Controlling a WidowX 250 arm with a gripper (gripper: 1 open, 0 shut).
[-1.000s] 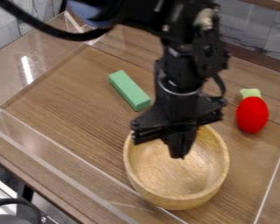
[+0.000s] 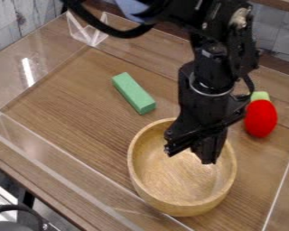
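Note:
My dark gripper (image 2: 195,135) hangs over the back part of a wide wooden bowl (image 2: 172,178), its fingertips near the bowl's rear rim. The bowl looks empty where visible. Whether the gripper is open or shut is hard to make out. A red oval object (image 2: 260,119) lies right of the gripper, with a small pale green object (image 2: 258,96) behind it. A green block (image 2: 134,93) lies to the left behind the bowl.
The wooden table (image 2: 62,122) is clear on the left. A clear object (image 2: 84,23) stands at the back left. The arm blocks part of the back centre.
The gripper now sits farther right over the bowl than about a second ago. The bowl and other objects appear unmoved.

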